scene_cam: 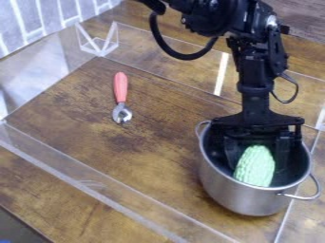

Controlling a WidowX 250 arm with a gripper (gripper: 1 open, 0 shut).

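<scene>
A steel pot [241, 197] with wire handles stands at the right of the wooden table. Inside it lies a pale green bumpy oblong [257, 165], like a toy corn or cabbage. My black gripper [254, 142] reaches down into the back of the pot, over or beside the green object. Its fingertips are dark against the pot's interior, so I can't make out whether they are open or shut.
A peeler-like tool with a red handle [121, 89] lies on the table [89, 161] at the upper left. Clear plastic edging borders the work area. The middle and left of the table are otherwise free.
</scene>
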